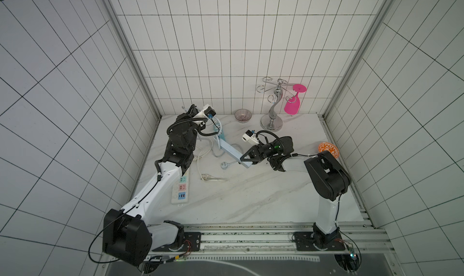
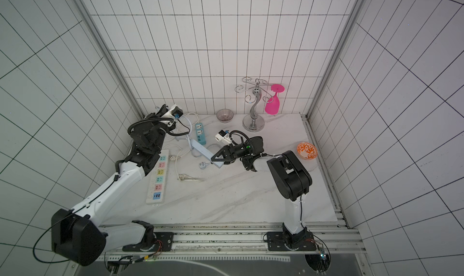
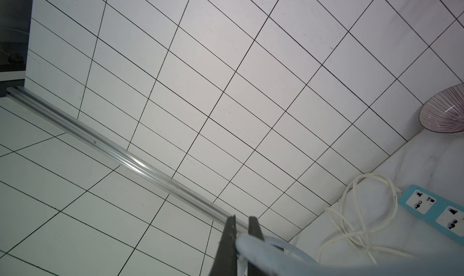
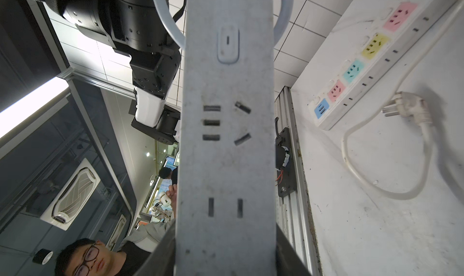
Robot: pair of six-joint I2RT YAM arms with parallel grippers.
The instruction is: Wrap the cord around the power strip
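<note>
A long pale blue-white power strip (image 4: 227,169) is held up over the table at a slant, my right gripper (image 1: 246,160) shut on its near end. Its pale cord (image 4: 286,10) bows out on both sides of the strip's far end; how it passes behind is hidden. In the left wrist view the cord (image 3: 270,251) runs up to my left gripper, which is shut with the cord seemingly between its fingers. The left arm reaches above the back left of the table, just beyond the strip's far end.
A white multi-coloured power strip (image 2: 158,179) lies at the left, a turquoise strip (image 2: 200,132) at the back, and a white plug (image 2: 187,177) nearby. A glass bowl (image 1: 243,115), chrome stand (image 1: 272,122) and orange bowl (image 1: 328,149) stand farther off. The front middle is clear.
</note>
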